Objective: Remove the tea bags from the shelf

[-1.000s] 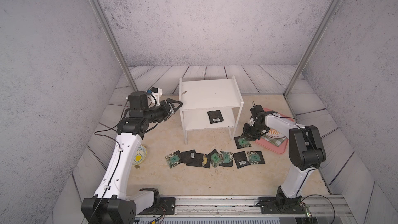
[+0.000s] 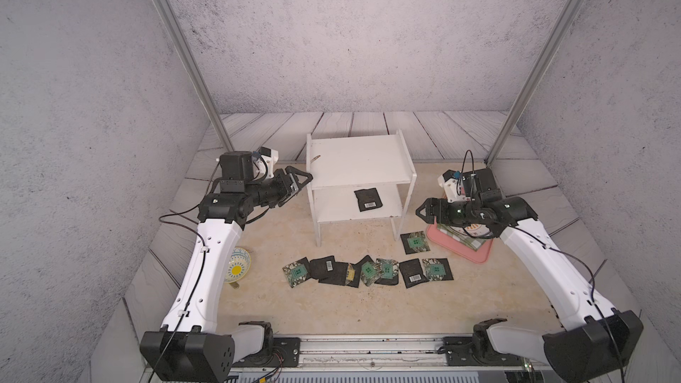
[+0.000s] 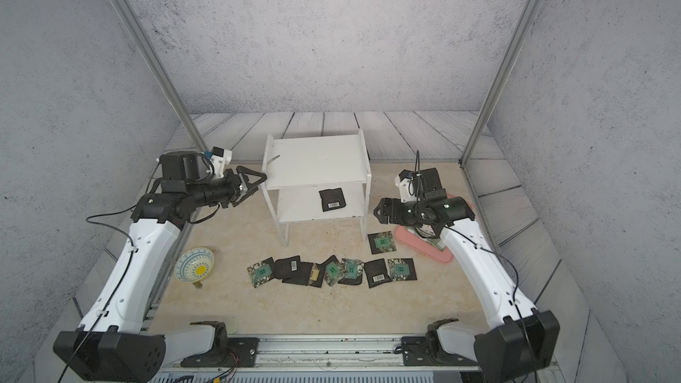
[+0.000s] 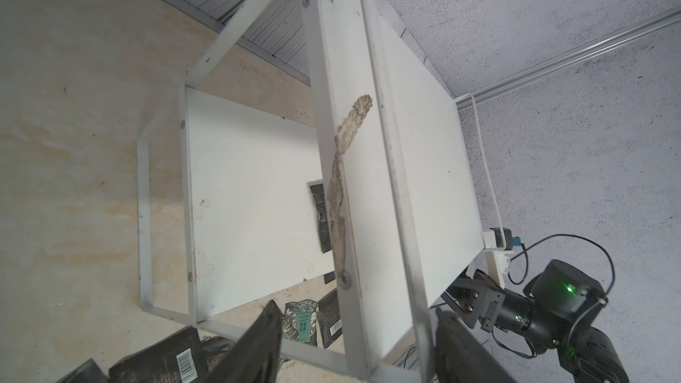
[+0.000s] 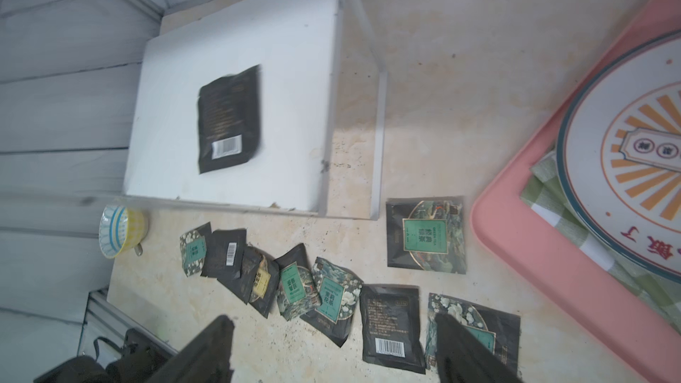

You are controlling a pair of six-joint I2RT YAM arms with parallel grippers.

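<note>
One dark tea bag (image 5: 228,120) lies on the lower board of the white shelf (image 2: 358,159), its barcode side up. Several other tea bags form a row on the table in front, among them a black one (image 5: 391,326). A green-labelled bag (image 5: 427,234) lies apart, near the shelf's right front leg. My left gripper (image 2: 303,176) is at the shelf's left side, fingers apart; in the left wrist view the side frame runs between them, contact unclear. To the right of the shelf, my right gripper (image 2: 423,210) hangs with its fingers spread and nothing between them.
A pink tray (image 5: 525,269) with a plate (image 5: 631,163) and checked cloth sits right of the shelf, partly under my right arm. A patterned bowl (image 3: 195,266) stands at the left. The front of the table is otherwise clear.
My right arm has risen and swung back from above the lone green-labelled bag, to the right of the shelf. The left arm has barely moved. The tea bags lie where they were.
</note>
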